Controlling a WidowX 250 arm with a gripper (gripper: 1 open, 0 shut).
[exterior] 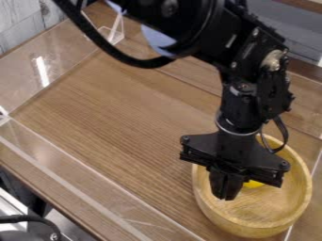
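Note:
The black gripper (pixel 229 181) is lowered over a round wooden bowl (pixel 251 215) at the lower right, its fingertips inside the rim at the left half. It looks shut, with nothing seen between its fingers. A yellow round object (pixel 255 184) in the bowl is mostly hidden behind the gripper body.
The bare wooden table (pixel 107 127) fills the left and middle, with clear room there. Clear plastic edging runs along the near left side. A clear container (pixel 107 21) and a light blue object (pixel 157 40) stand at the back, partly hidden by the arm.

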